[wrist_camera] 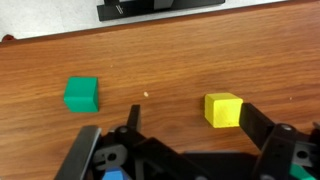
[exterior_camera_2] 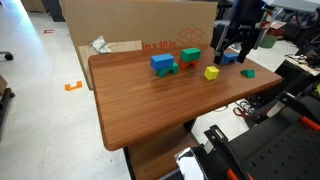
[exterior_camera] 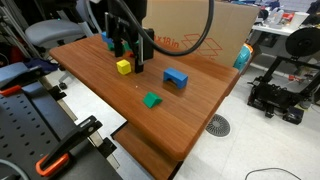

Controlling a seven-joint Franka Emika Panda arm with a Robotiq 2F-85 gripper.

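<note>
My gripper (exterior_camera: pixel 128 50) is open over the wooden table, with nothing between its fingers. A small yellow block (exterior_camera: pixel 124 67) stands on the table close by the fingertips in exterior view 1. In the wrist view the yellow block (wrist_camera: pixel 223 109) shows toward the right finger, and a green block (wrist_camera: pixel 81 94) lies off to the left. A blue block (exterior_camera: pixel 175 78) and a green block (exterior_camera: pixel 151 100) rest on the table to the right of my gripper in exterior view 1. Exterior view 2 shows the yellow block (exterior_camera_2: pixel 211 73) apart from the others.
At the other side of the table in exterior view 2 are a blue block (exterior_camera_2: pixel 162 61) on green and another green block (exterior_camera_2: pixel 190 54). A cardboard panel (exterior_camera: pixel 215 30) borders the table. The wide part of the tabletop (exterior_camera_2: pixel 130 95) is bare.
</note>
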